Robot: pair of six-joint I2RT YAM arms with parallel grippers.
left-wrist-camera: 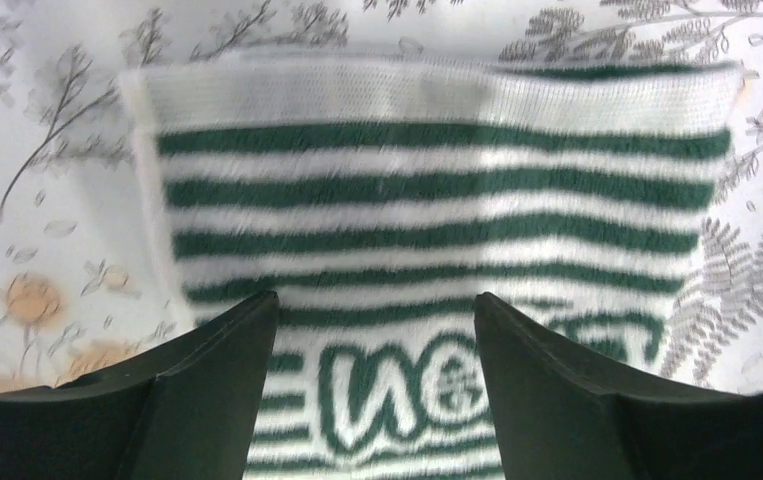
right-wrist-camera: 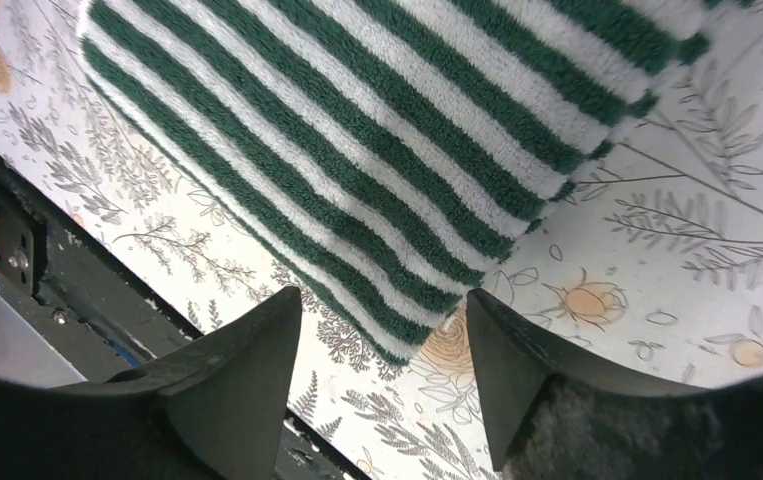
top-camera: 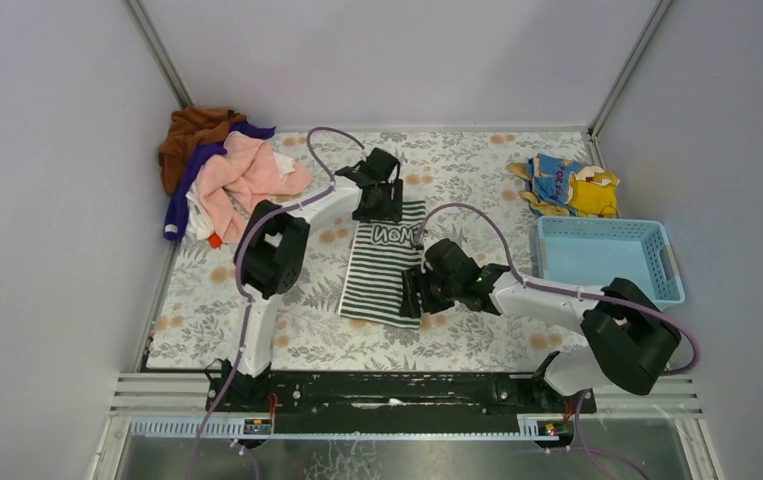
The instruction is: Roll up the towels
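Observation:
A folded towel with green and white stripes (top-camera: 379,285) lies flat in the middle of the table, slightly slanted, with lettering near its far end. Over that far end is my left gripper (top-camera: 394,200); in the left wrist view its fingers (left-wrist-camera: 242,370) stand apart above the striped cloth (left-wrist-camera: 407,215), gripping nothing. At the near right corner hovers my right gripper (top-camera: 413,292). In the right wrist view its fingers (right-wrist-camera: 262,370) are apart, and the towel's corner (right-wrist-camera: 397,335) shows between and beyond them, with no visible grip on it.
A pile of cloths (top-camera: 247,175) in brown, purple and pink lies at the back left. At the right stand a blue basket (top-camera: 607,222) and, behind it, a blue and yellow folded cloth pile (top-camera: 567,187). The table left of the towel is clear.

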